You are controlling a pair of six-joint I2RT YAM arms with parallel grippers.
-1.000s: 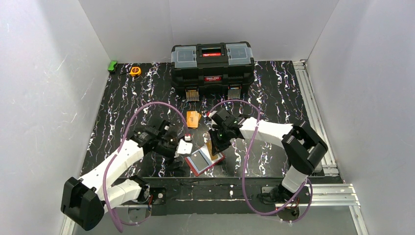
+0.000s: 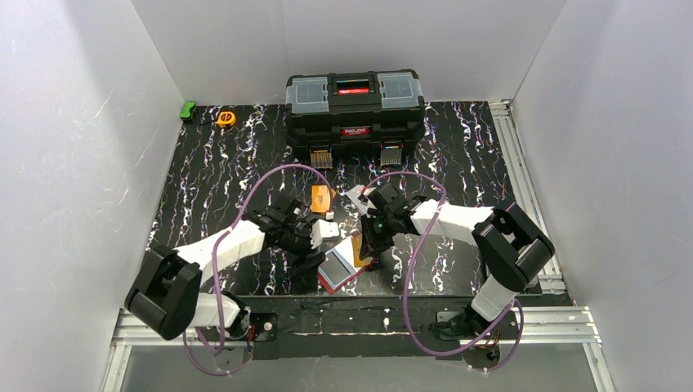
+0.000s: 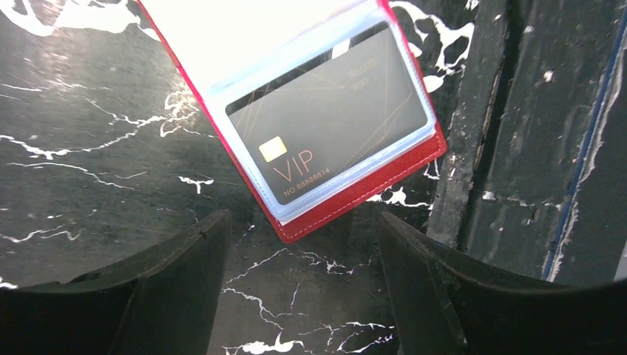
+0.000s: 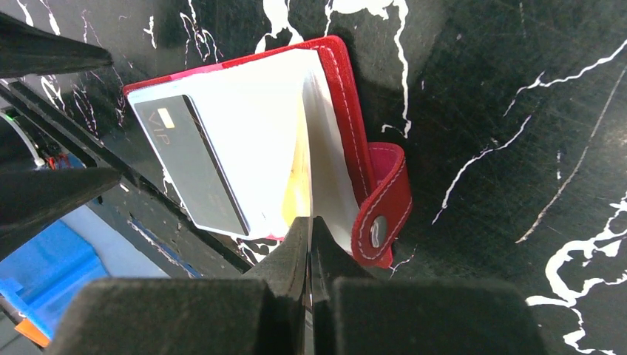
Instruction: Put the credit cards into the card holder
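Observation:
The open red card holder (image 3: 355,188) lies on the marble table with a black VIP card (image 3: 333,111) in its clear sleeve. Over its white inner side, my right gripper is shut on a thin gold card (image 4: 297,177), seen nearly edge-on; its lower end reaches the holder. How deep the card sits in a sleeve I cannot tell. My left gripper stands open beside the VIP end, nothing between its fingers, the holder's corner just ahead of them. Further back rests a stack of orange cards (image 2: 321,198).
The holder's snap strap (image 4: 381,214) curls up at one side. A black toolbox (image 2: 355,114) stands at the back, a yellow tape measure (image 2: 225,119) at the back left. The table's front edge runs close to the holder. Room is free at the far right.
The left arm has come rightward, bringing its gripper close to the holder's left end. The right gripper has shifted slightly right with the gold card, and the holder has moved slightly right.

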